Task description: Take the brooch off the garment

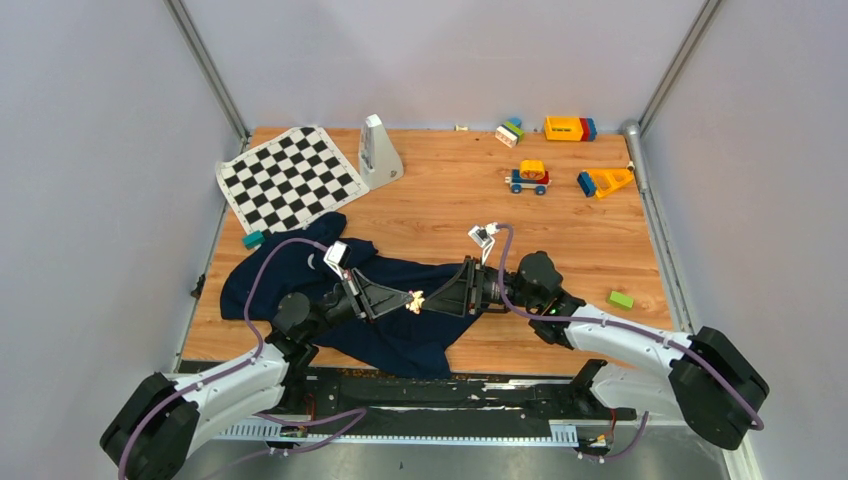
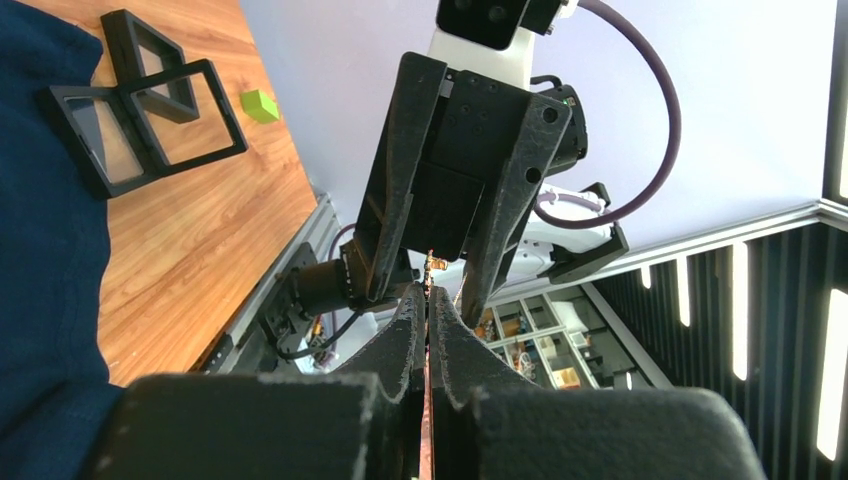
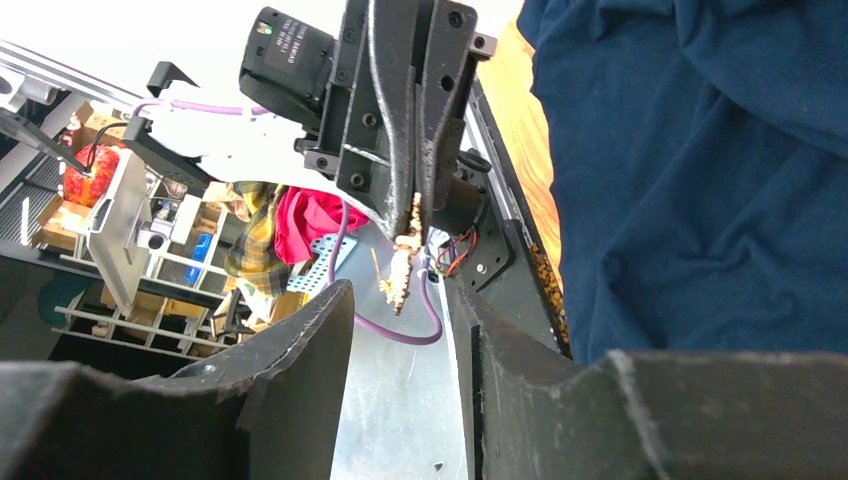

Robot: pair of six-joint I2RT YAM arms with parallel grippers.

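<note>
A small gold brooch (image 1: 415, 302) is clear of the dark blue garment (image 1: 412, 345), up between the two grippers. My left gripper (image 1: 408, 298) is shut on one end of it; in the right wrist view the brooch (image 3: 400, 275) sticks out from those closed fingertips. Facing it, my right gripper stands part open, its two fingers to either side of the brooch's free end with gaps showing. In the left wrist view, the brooch (image 2: 436, 263) appears between the right gripper's spread fingers, just past the left fingertips. The garment lies crumpled below.
A checkerboard (image 1: 292, 178) and a grey-white stand (image 1: 378, 155) are at the back left. Toy vehicles, including a small car (image 1: 528, 177), occupy the back right. A green block (image 1: 620, 299) lies near the right edge. Black frames (image 2: 150, 120) rest beside the garment.
</note>
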